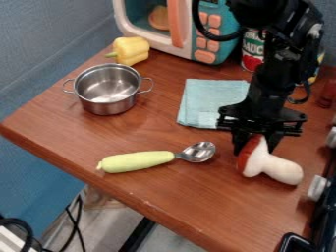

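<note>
My black gripper (252, 131) is lowered at the right of the table, right at the toy mushroom (280, 168), whose white stem lies toward the lower right and whose red cap faces left under the fingers. Whether the fingers close on the cap is hard to tell. A spoon with a pale yellow handle (137, 160) lies left of it. A folded light blue cloth (206, 99) is behind the gripper.
A steel pot (108, 94) and a yellow toy (129, 50) sit at the back left. A toy microwave (176, 22) and cans (253, 50) stand at the back. Black equipment (316, 227) lines the right edge. The table's left (66, 133) corner is clear.
</note>
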